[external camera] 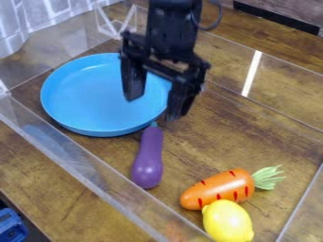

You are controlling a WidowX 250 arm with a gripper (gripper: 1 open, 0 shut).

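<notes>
My black gripper (157, 93) hangs over the right part of a blue plate (74, 98), its two fingers apart and blurred, with nothing visible between them. Below it a purple eggplant (146, 165) lies on the wooden table, its stem toward the plate. An orange toy carrot (217, 188) with green leaves lies to the lower right, and a yellow lemon (228, 222) sits just in front of it.
A clear plastic wall (76, 170) runs diagonally along the lower left, with a blue object (10, 227) outside it. The wooden table (265, 113) has a white strip, the carrot and the lemon on the right.
</notes>
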